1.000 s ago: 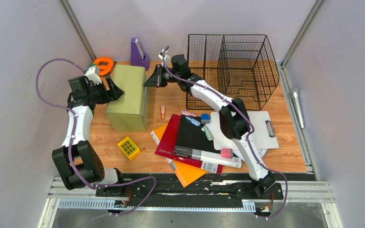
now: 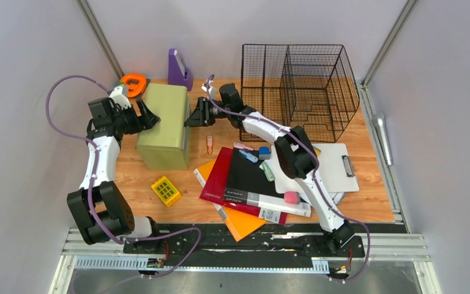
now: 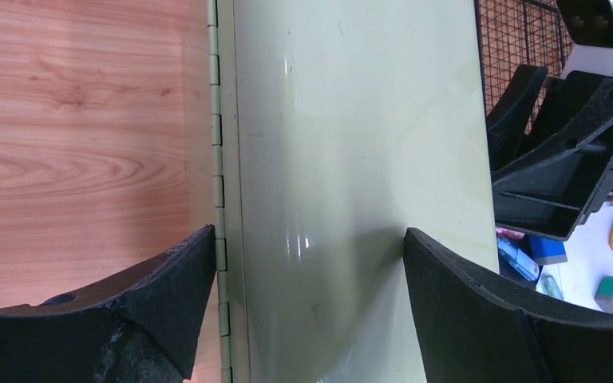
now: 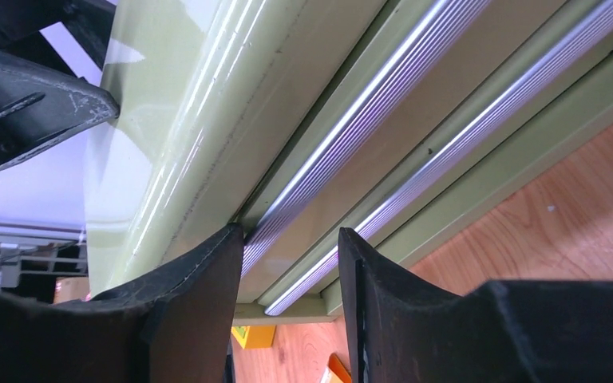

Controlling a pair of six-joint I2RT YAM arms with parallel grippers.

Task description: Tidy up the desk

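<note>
A pale green drawer cabinet [image 2: 164,130] stands on the left of the desk. At its top sits my left gripper [image 2: 152,116], fingers apart; in the left wrist view one finger [image 3: 183,295] is beside the hinged edge and the other lies over the smooth green face [image 3: 327,136]. My right gripper is open at the drawer side. One fingertip [image 4: 227,247] overlaps the end of a ribbed silver handle strip [image 4: 367,112]; whether it touches cannot be told. A second silver strip [image 4: 463,152] runs parallel, passing behind the other finger.
Folders [image 2: 220,174], a clipboard [image 2: 336,168] and small stationery cover the front right. A black wire rack [image 2: 263,92] stands behind the right arm. A purple holder [image 2: 177,72] and an orange tape ring [image 2: 135,84] sit behind the cabinet; a yellow box [image 2: 166,191] is in front.
My right gripper has shifted slightly toward the front along the cabinet's side, and its fingers look more spread. The left arm and the cabinet look unmoved.
</note>
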